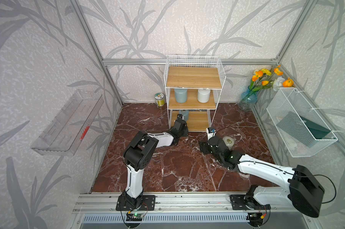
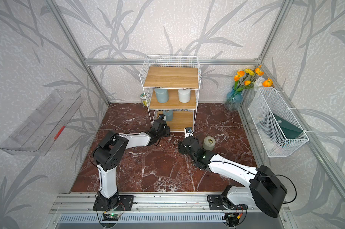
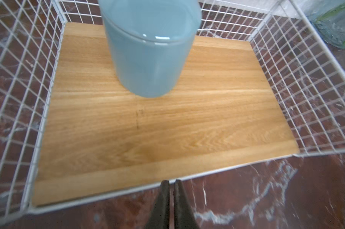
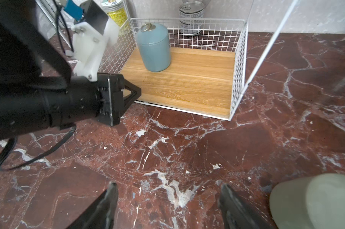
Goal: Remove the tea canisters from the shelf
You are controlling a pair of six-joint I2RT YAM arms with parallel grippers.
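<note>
In the left wrist view a blue canister (image 3: 149, 64) stands at the back left of the shelf's bottom board (image 3: 172, 129). Its lid and ring show in the right wrist view. Another blue canister (image 1: 180, 96) and a white canister (image 1: 203, 96) stand on the middle board. A pale grey-green canister (image 2: 209, 143) is on the table, right of my right gripper. My left gripper is shut just in front of the bottom board, nothing between its fingertips. My right gripper stands open over bare marble, fingers apart and empty.
The white wire shelf (image 1: 193, 78) has an empty top board. A tin (image 1: 159, 99) stands to its left, and a vase of flowers (image 1: 248, 98) at back right. Baskets hang on both side walls. The front middle of the table is clear.
</note>
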